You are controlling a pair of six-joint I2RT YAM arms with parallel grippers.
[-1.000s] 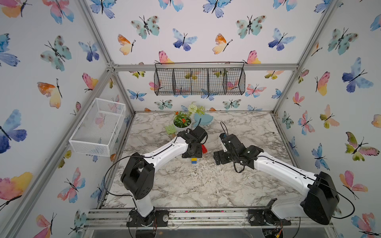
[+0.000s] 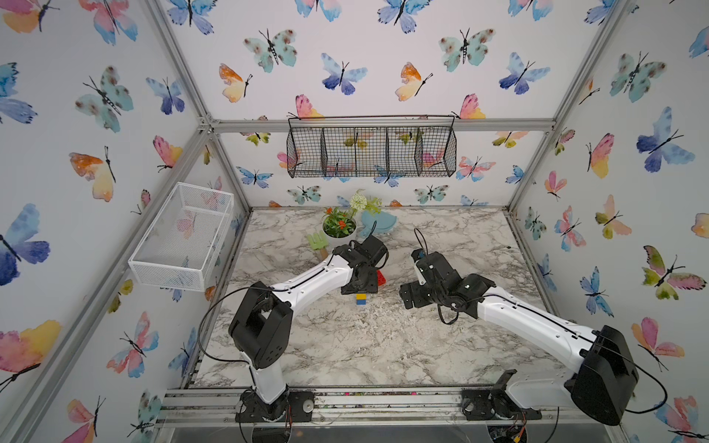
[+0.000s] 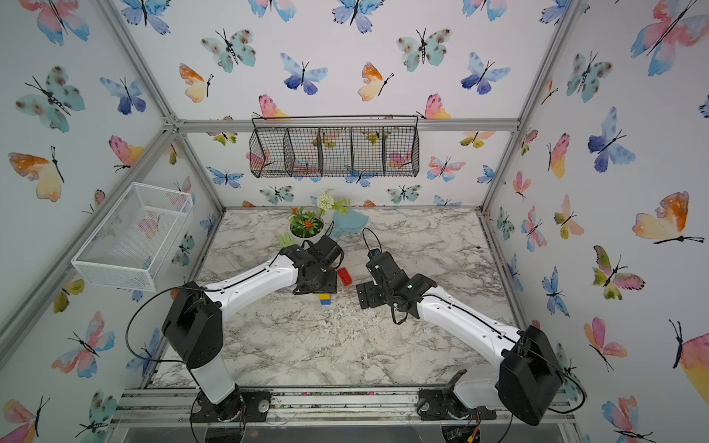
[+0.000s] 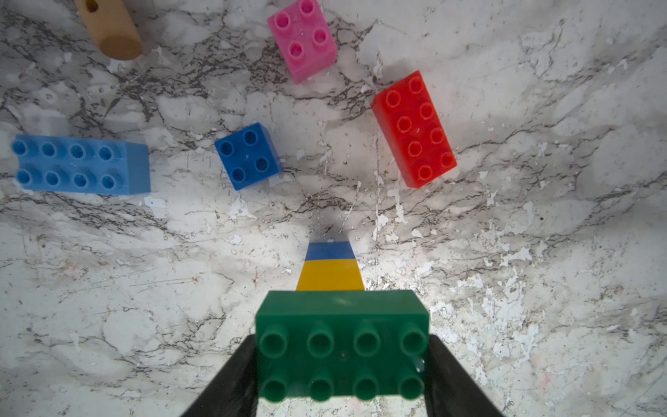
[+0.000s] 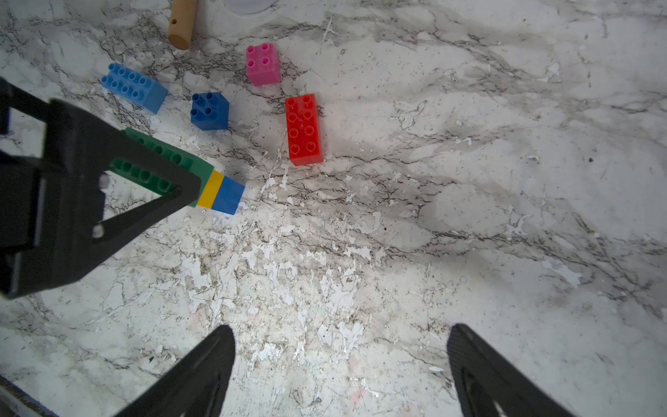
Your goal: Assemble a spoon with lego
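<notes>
A green brick point(image 4: 342, 356) is clamped in my left gripper, studs up in the left wrist view. Beneath it are a yellow brick point(image 5: 210, 190) and a blue brick point(image 5: 228, 196), joined in one stack. My right gripper stands open to the right of that stack, nothing between its fingers. Loose on the table lie a red brick point(image 4: 414, 130), a pink brick point(image 4: 303, 39), a small dark blue brick point(image 4: 248, 155) and a long light blue brick point(image 4: 83, 165).
Behind the arms stand a potted plant point(image 2: 339, 223), a light blue object point(image 2: 379, 221) and a green fork-shaped tool point(image 2: 317, 240). A white basket point(image 2: 181, 236) hangs at the left wall. Table space to the right is clear.
My right gripper has shifted slightly to the right, away from the left one. The left gripper has moved only a little, and the stack remains in it.
</notes>
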